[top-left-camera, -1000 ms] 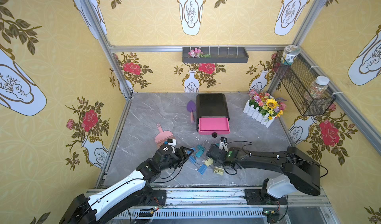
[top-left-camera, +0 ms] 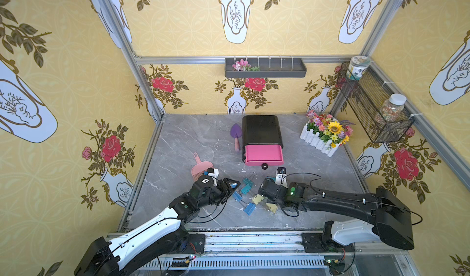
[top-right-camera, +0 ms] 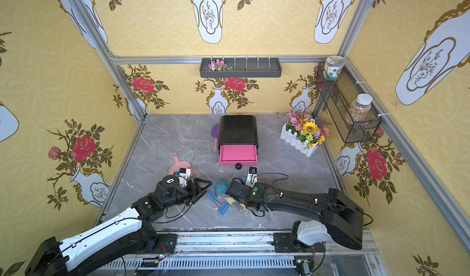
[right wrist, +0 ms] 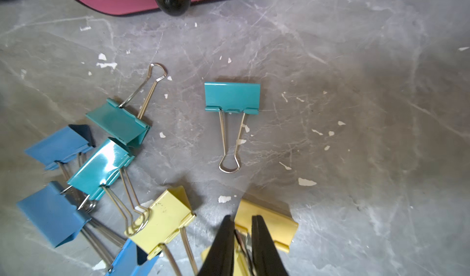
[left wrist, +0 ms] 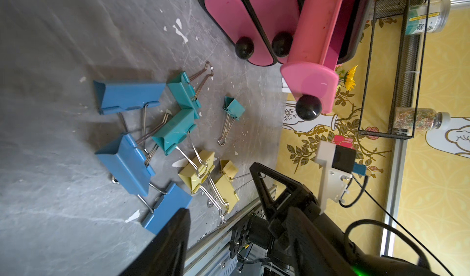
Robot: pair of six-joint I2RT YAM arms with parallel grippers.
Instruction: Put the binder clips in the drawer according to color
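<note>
The stacked organiser's upper pink drawer [top-left-camera: 264, 154] is pulled out. In the right wrist view, narrowly parted fingers of my right gripper straddle a wire handle among the yellow clips; a firm hold cannot be made out. One yellow clip [right wrist: 266, 223] lies just beyond them and another [right wrist: 164, 219] to their left. Teal clips [right wrist: 232, 97] lie farther up, with blue clips [right wrist: 53, 213] at left. My left gripper is open and empty, its fingers wide apart, near the blue clips [left wrist: 131, 97] in its view.
Closed lower drawers [left wrist: 237, 16] show under the open one. A pink dustpan [top-left-camera: 200, 167] lies left, a purple trowel [top-left-camera: 236, 131] beside the organiser. The flower box [top-left-camera: 320, 141] stands back right. Tabletop at the right is bare.
My right gripper has shifted to the right, and the front yellow clip has turned and shifted slightly. The left arm has hardly moved.
</note>
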